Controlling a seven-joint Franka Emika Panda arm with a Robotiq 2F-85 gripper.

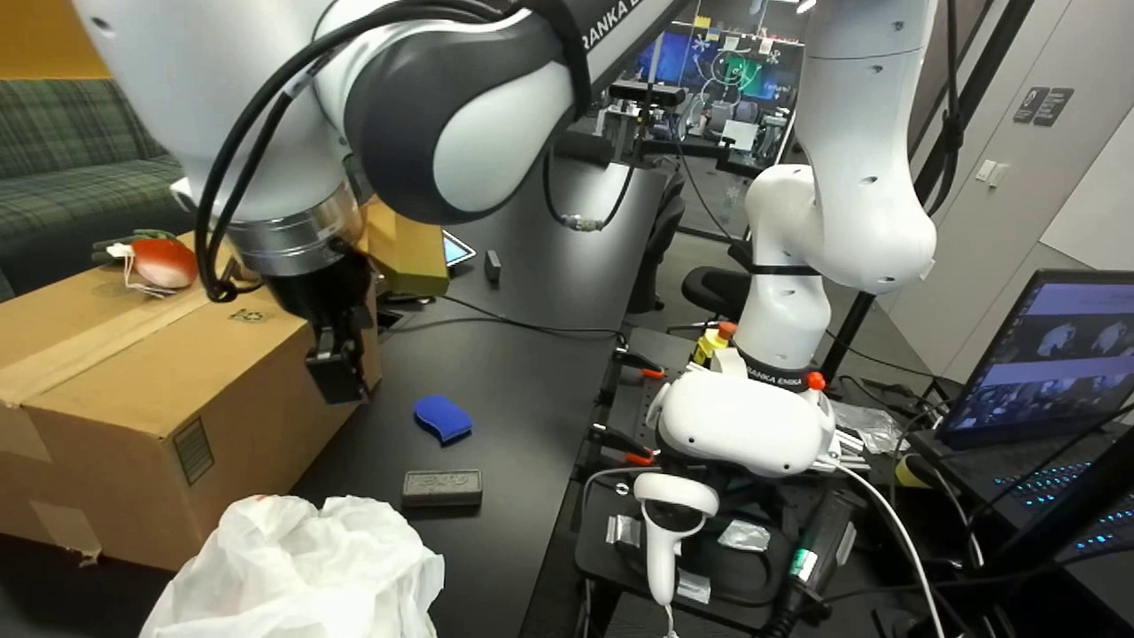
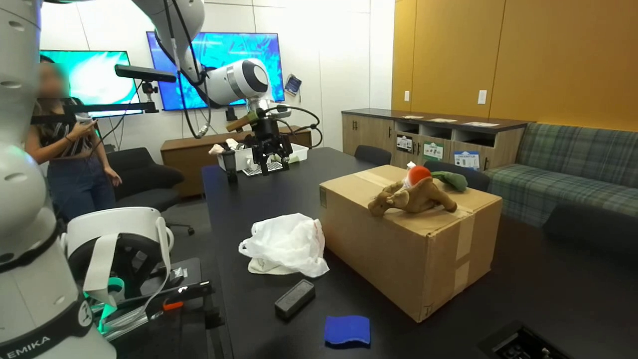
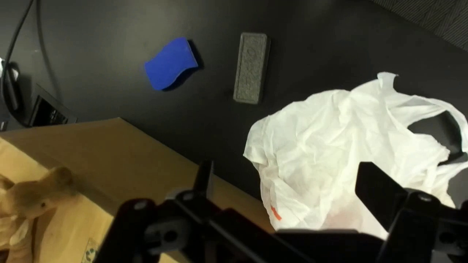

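My gripper is open, its two fingers wide apart with nothing held between them. In exterior view 1 it hangs above the table (image 1: 510,372), in front of the cardboard box as seen there. A crumpled white plastic bag (image 3: 324,136) lies on the table, partly behind the right finger (image 3: 379,193) in the wrist view. Something pinkish shows faintly through the bag; its contents are otherwise hidden. A blue wavy sponge-like piece (image 1: 442,418) and a dark grey eraser block (image 1: 442,488) lie apart on the bare tabletop near the bag.
The big cardboard box (image 2: 383,251) stands close beside the bag. On its top lie a brown plush animal (image 2: 418,197), a red-orange item (image 2: 417,174) and something green (image 2: 451,180). My arm's base (image 1: 781,308) and a white headset (image 1: 744,420) stand off the table's edge.
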